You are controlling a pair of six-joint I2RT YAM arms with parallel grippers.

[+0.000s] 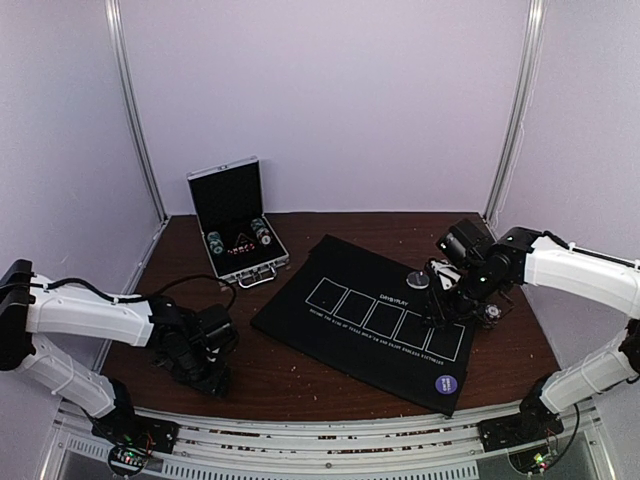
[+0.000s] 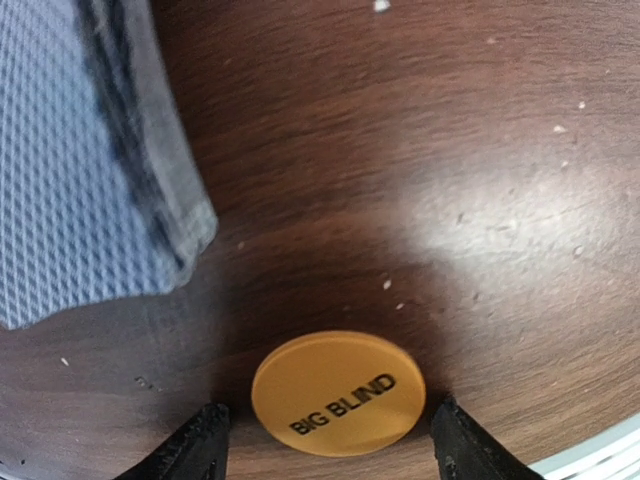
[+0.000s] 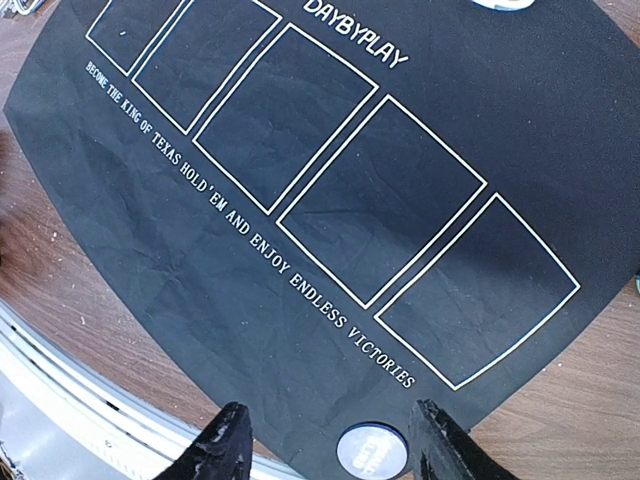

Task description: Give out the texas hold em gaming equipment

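Observation:
An orange BIG BLIND button (image 2: 338,393) lies on the wood between the fingertips of my left gripper, which is open just above it. In the top view that gripper (image 1: 210,370) is low at the table's front left. My right gripper hangs open over the black mat (image 1: 360,360), above a round button (image 3: 371,450) at the mat's lower edge in the right wrist view. The mat shows printed card boxes. In the top view a purple button (image 1: 446,384) and a silver disc (image 1: 418,280) lie on it.
An open aluminium case (image 1: 245,255) with chip stacks stands at the back left. A blue textured object (image 2: 80,180) lies beside the orange button. Walls enclose the table's back and sides; bare wood shows between case and front edge.

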